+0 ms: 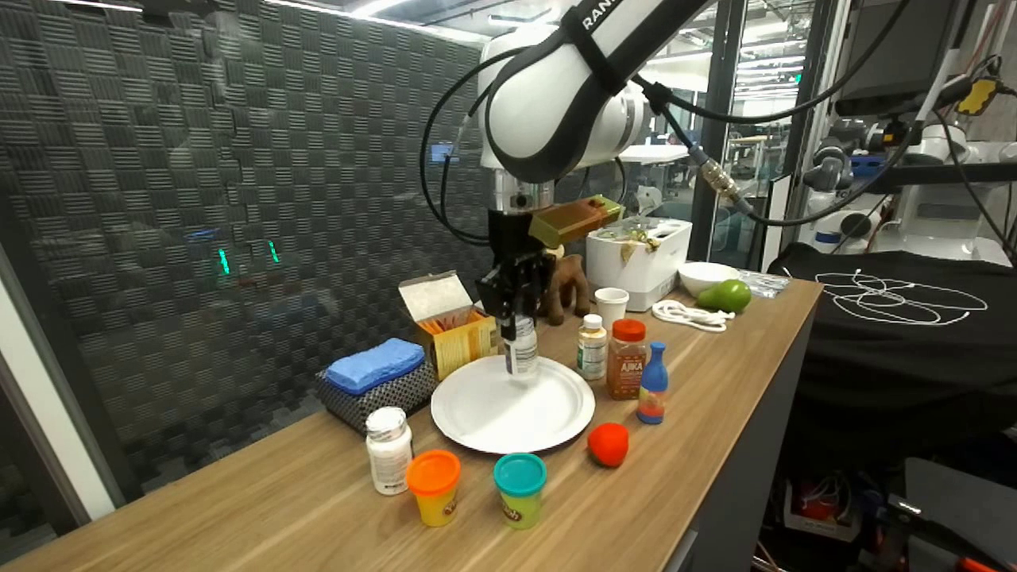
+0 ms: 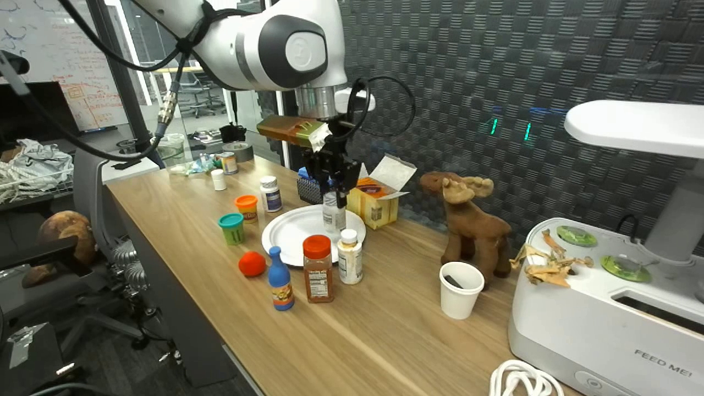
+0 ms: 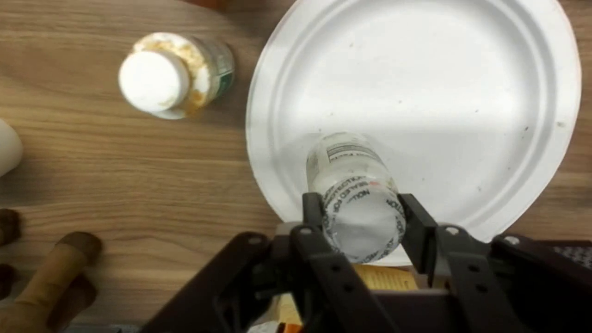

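My gripper is shut on a white bottle [image 3: 349, 152], gripping it near its sealed top. In the first exterior view the bottle [image 1: 521, 351] is upright over the far part of the white plate [image 1: 467, 419]. Whether its base touches the plate, I cannot tell. The second exterior view also has the gripper [image 2: 335, 194] above the plate [image 2: 280, 231], the bottle [image 2: 334, 218] hanging down from it. No other object lies on the plate.
Beside the plate stand a white-capped bottle [image 1: 592, 349], a red-lidded jar [image 1: 626, 362] and a blue bottle [image 1: 653, 386]. An open yellow box [image 1: 464, 343] is close behind. Two tubs, orange-lidded [image 1: 434, 486] and teal-lidded [image 1: 520, 491], sit in front. The left counter holds a white bottle and a dark basket with a blue cloth on top.
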